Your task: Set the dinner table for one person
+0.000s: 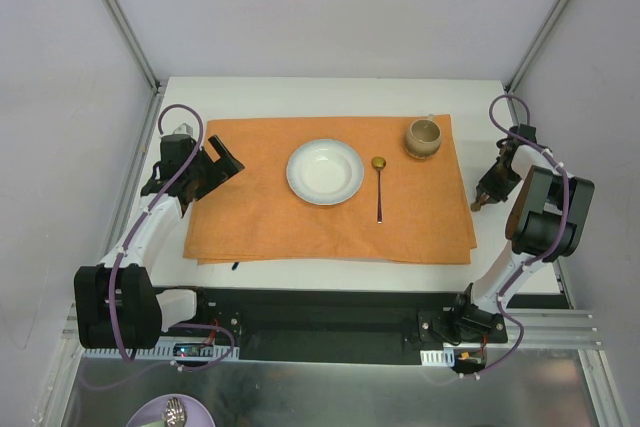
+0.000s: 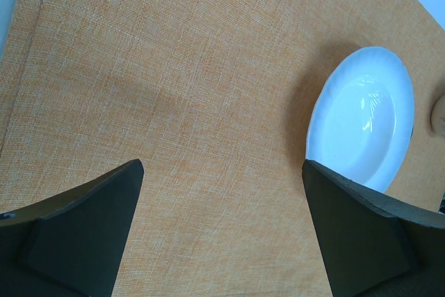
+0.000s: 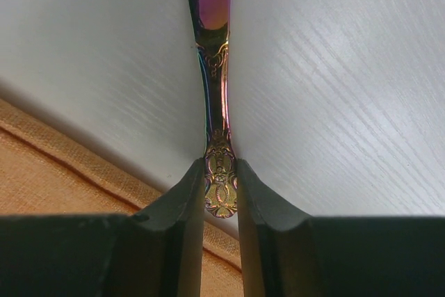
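Observation:
A white plate (image 1: 324, 172) sits on the orange placemat (image 1: 260, 227), with a spoon (image 1: 378, 164) to its right and a mug (image 1: 422, 137) at the back right. My left gripper (image 1: 222, 160) is open and empty over the mat's left side. My right gripper (image 1: 483, 197) is low at the mat's right edge. In the right wrist view, its fingers are close around the patterned handle end of an iridescent knife (image 3: 214, 81) lying on the white table; whether they grip it is unclear.
A purple bowl (image 1: 170, 409) with utensils is below the table's front. The white table (image 1: 330, 92) is bare along the back. Walls stand on both sides.

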